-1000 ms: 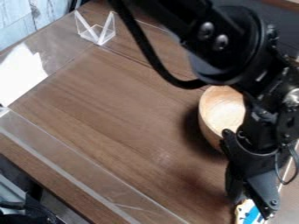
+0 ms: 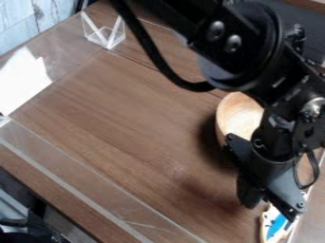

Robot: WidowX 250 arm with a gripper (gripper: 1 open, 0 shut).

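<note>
My black gripper point(image 2: 260, 195) points down at the lower right of the camera view, low over a small white and blue object point(image 2: 277, 228) near the table edge. I see nothing held in it; it looks shut, though its fingertips are partly dark and hard to make out. A wooden bowl point(image 2: 237, 119) stands behind the arm, partly hidden by it.
The wooden table point(image 2: 127, 133) is clear in the middle and left. A white sheet point(image 2: 21, 78) lies at the left edge, and a clear angular holder point(image 2: 105, 30) stands at the back left. Transparent strips run along the edges.
Over the last second the arm and gripper have shifted slightly and turned, rising a little from where they were, so more of the white and blue object shows beneath.
</note>
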